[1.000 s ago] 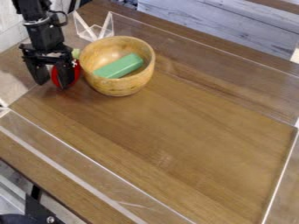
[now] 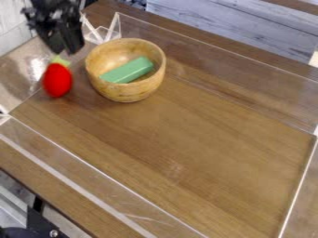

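Observation:
My black gripper (image 2: 61, 33) hangs at the top left, raised and partly out of frame, blurred, so the state of its fingers is unclear. Below it a red object (image 2: 56, 81) with a yellow-green top lies on the wooden table, just left of a wooden bowl (image 2: 136, 89). A green block (image 2: 126, 71) rests inside the bowl.
A white wire-like object (image 2: 104, 28) stands behind the bowl. The centre and right of the table (image 2: 211, 149) are clear. Clear edging runs along the table's sides.
My gripper has risen away from the red object, which is now uncovered and sits slightly further left, nearer the front. The bowl and green block have not moved.

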